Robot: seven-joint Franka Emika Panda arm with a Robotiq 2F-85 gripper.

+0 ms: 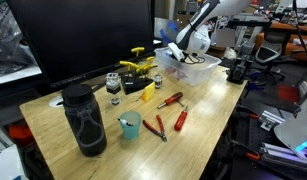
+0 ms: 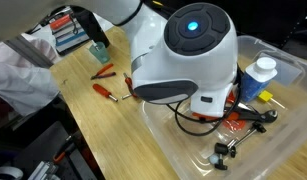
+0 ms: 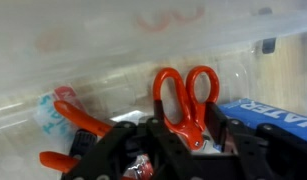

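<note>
Red-handled scissors lie in the clear plastic bin, with their two loops toward the bin's wall in the wrist view. My gripper is down inside the bin over them. Its dark fingers stand apart, with part of the scissors showing in the gap. Whether the fingers touch the handles cannot be told. In exterior view 2 the white arm covers the gripper and part of the bin.
The bin also holds a blue box, an orange-handled tool and a white bottle. Out on the table are a teal cup, a black cylinder and red-handled tools. The table's front stretch is clear.
</note>
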